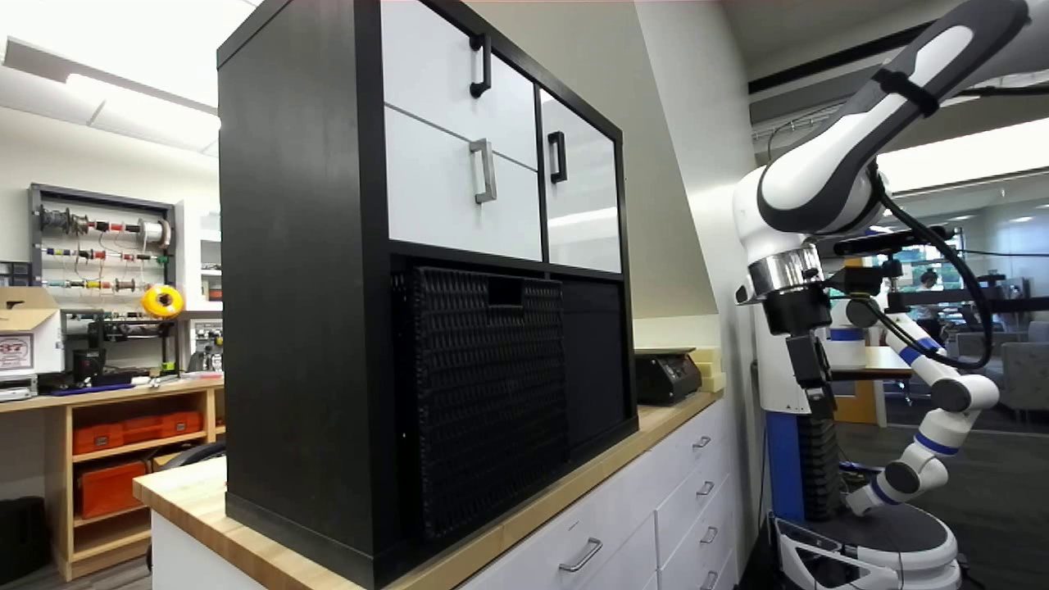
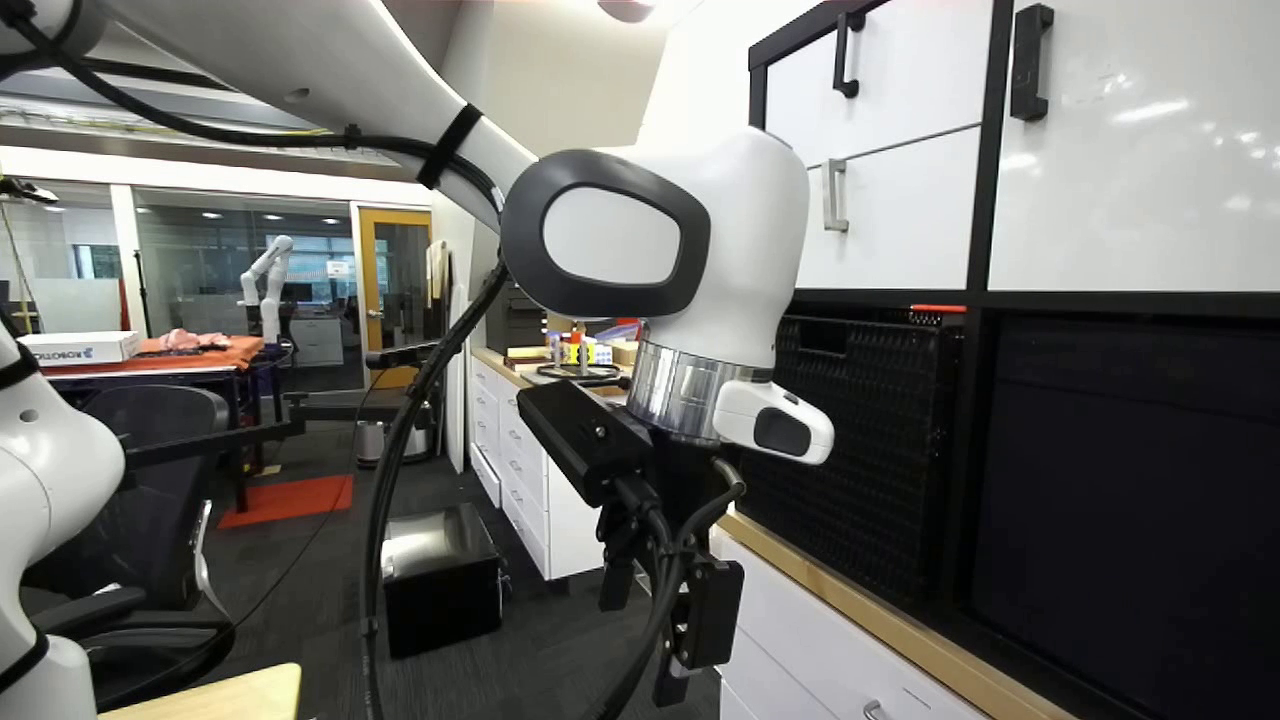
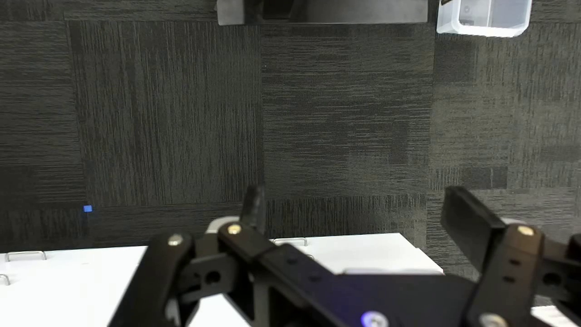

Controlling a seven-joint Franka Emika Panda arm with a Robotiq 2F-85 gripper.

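Observation:
In the wrist view the two fingers (image 3: 468, 218) stand wide apart, with only carpet and a white cabinet top between them, so my gripper is open and empty. It points down in exterior view 2, in front of the counter and clear of the furniture. A black cabinet (image 1: 295, 265) rests on the wooden counter. Its upper part has white drawers (image 1: 462, 187) and a white door (image 1: 582, 197); a black woven basket (image 1: 492, 393) fills the lower left compartment. The door and drawers look closed.
White drawers with metal handles (image 1: 580, 555) line the counter front. A dark box (image 2: 444, 576) stands on the floor, and a clear plastic bin (image 3: 484, 16) shows at the wrist view's top right. The carpet (image 3: 348, 109) below is mostly bare.

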